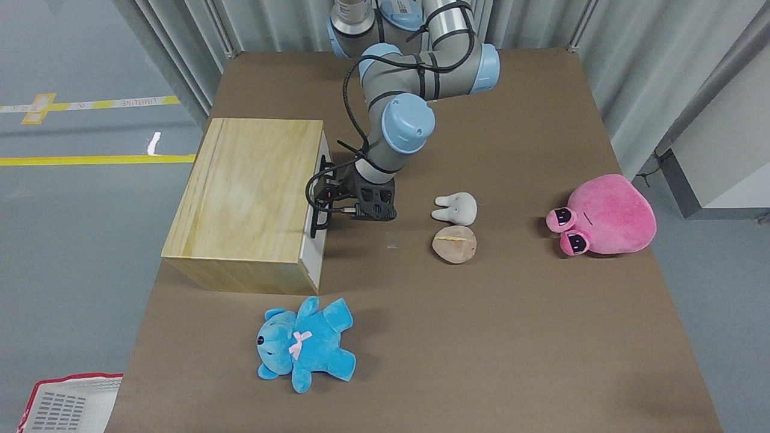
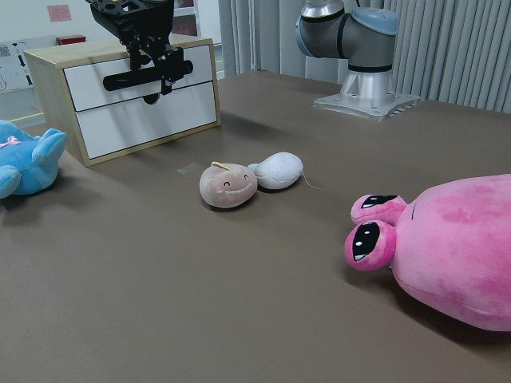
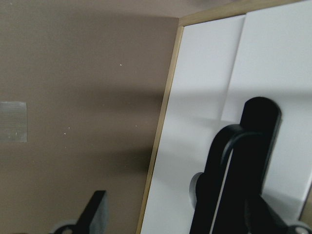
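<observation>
My gripper [image 2: 153, 68] is at the white front of a wooden two-drawer cabinet [image 1: 238, 195], at the black handle [image 3: 234, 180] of the upper drawer. In the wrist view that handle fills the lower right, close to one finger; the other finger shows at the bottom left over brown table. Whether the fingers are shut on the handle I cannot tell. Both drawers appear closed.
On the table [image 1: 505, 346] lie a blue bear [image 1: 310, 346] below the cabinet, a white plush [image 1: 458, 208] and beige plush [image 1: 455, 245] in the middle, and a pink plush [image 1: 610, 216] at the right. The front right is clear.
</observation>
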